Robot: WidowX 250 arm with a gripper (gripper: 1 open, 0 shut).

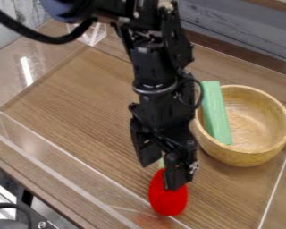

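Observation:
A red object [168, 201] lies on the wooden table at the bottom centre. Just above it is my black gripper [163, 161], open, with its lower end close over the top of the red object. A small pale piece shows behind the gripper at the red object's top; whether the two touch I cannot tell.
A round wooden bowl [256, 134] stands at the right, with a long green block [216, 116] inside on its left side. The table's left half [56, 112] is clear. A black cable crosses the lower left corner, and a pale wall runs along the back.

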